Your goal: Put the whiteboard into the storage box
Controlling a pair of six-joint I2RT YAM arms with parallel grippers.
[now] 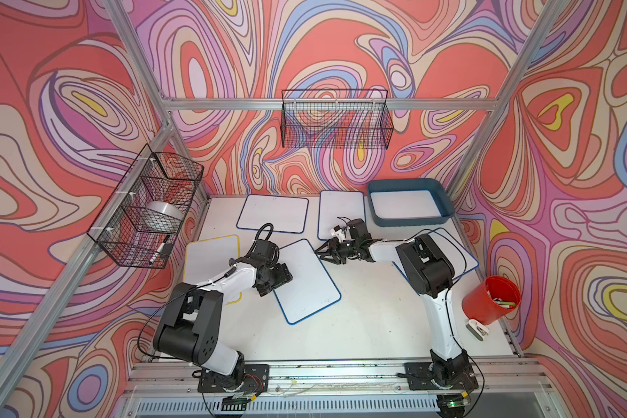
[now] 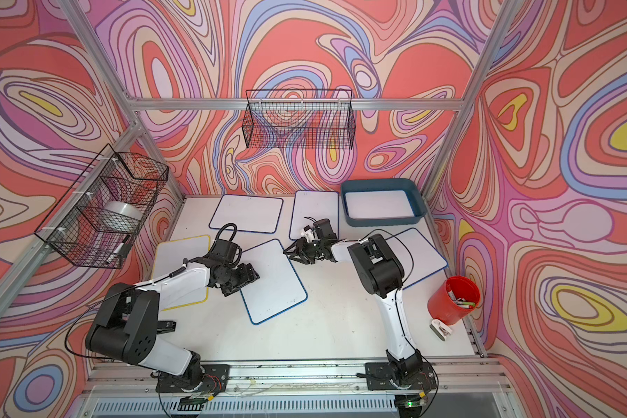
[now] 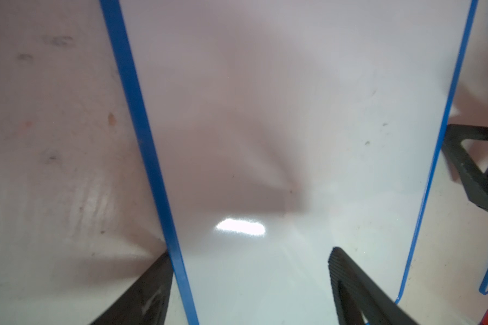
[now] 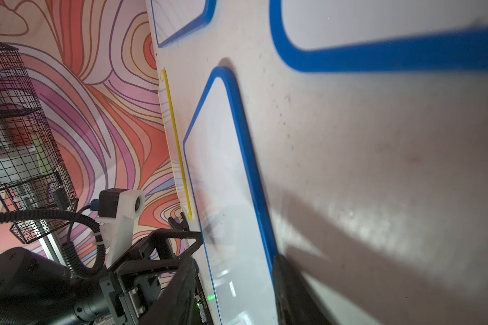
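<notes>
A white whiteboard [image 1: 304,284] with a blue rim lies slanted on the table between my two arms. At its left edge, my left gripper stands part open. One finger [image 3: 156,289] is against the blue rim from outside and the other is over the white face. Near the board's far right edge, my right gripper is open. One of its fingertips [image 4: 283,268] is at the rim and the other is on the board's side; contact is hard to tell. The teal storage box [image 1: 411,222] at the back right has a white board inside.
More blue-rimmed boards lie at the back left [image 1: 272,213], back middle [image 1: 340,211] and under the right arm [image 1: 459,254]. A yellow-rimmed board [image 1: 212,257] is at the left. A red bucket [image 1: 482,303] stands front right. The front middle is clear.
</notes>
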